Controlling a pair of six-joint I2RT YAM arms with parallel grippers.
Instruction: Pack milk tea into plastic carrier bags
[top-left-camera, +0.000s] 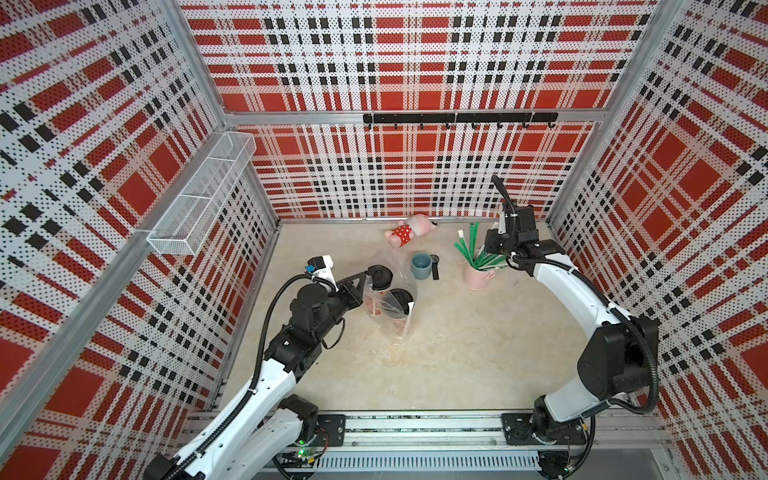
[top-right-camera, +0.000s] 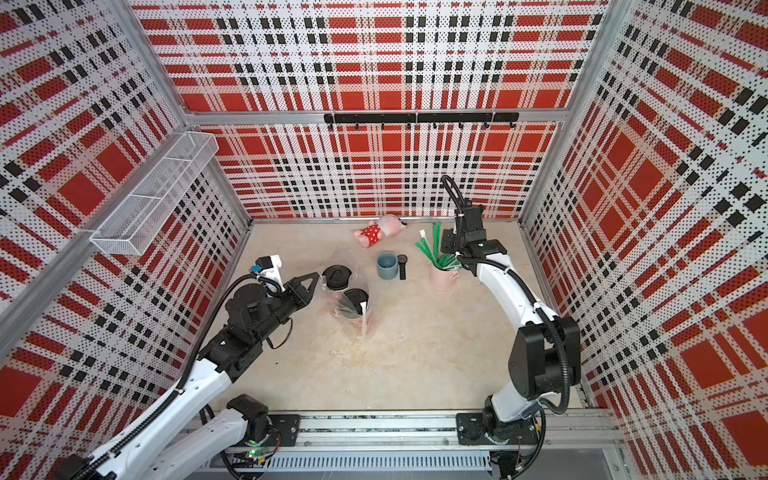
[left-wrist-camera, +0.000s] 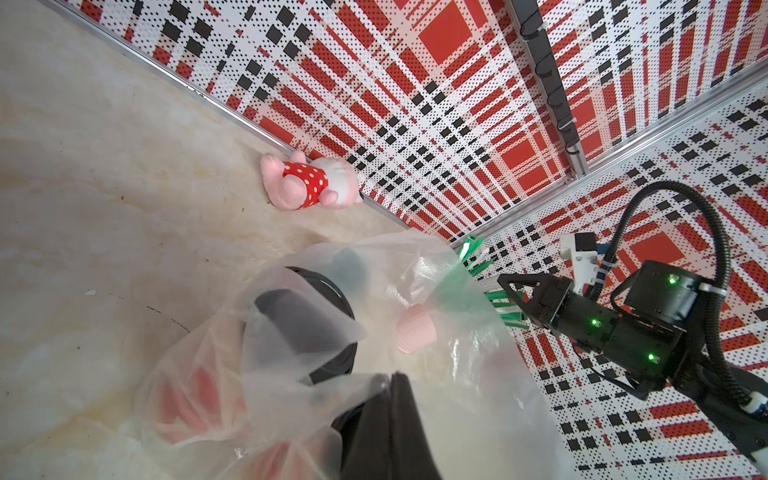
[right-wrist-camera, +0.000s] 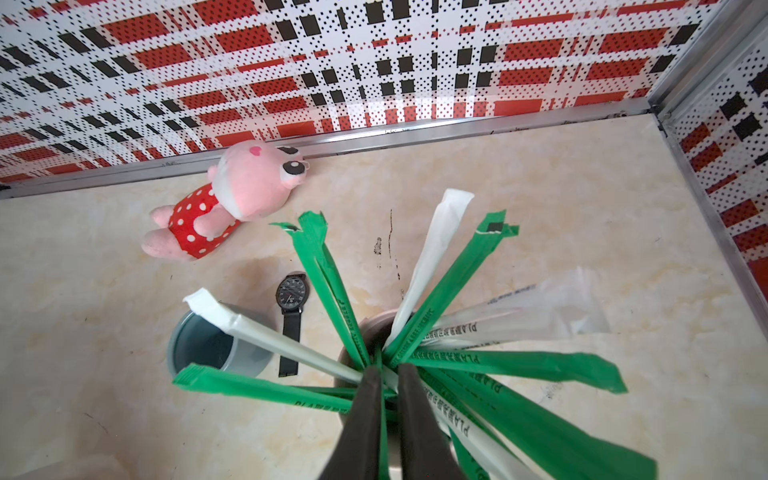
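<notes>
A clear plastic bag (left-wrist-camera: 448, 320) stands on the table's left half, with black-lidded cups (top-left-camera: 380, 277) in it. Film is drawn up to the tips of my left gripper, which is shut on the bag. A pink mug (top-left-camera: 477, 278) to the right holds several green- and white-wrapped straws (right-wrist-camera: 456, 296). Over the mug, my right gripper points down among the straws, its fingers only a narrow gap apart. A green straw shows in that gap; whether it is gripped cannot be made out.
Behind the bag are a blue-grey cup (top-left-camera: 420, 266) and a black watch (right-wrist-camera: 291, 305). A pink plush toy (right-wrist-camera: 240, 192) lies by the back wall. The front and right of the table (top-left-camera: 496, 352) are bare. A white wire basket (top-left-camera: 204, 196) hangs on the left wall.
</notes>
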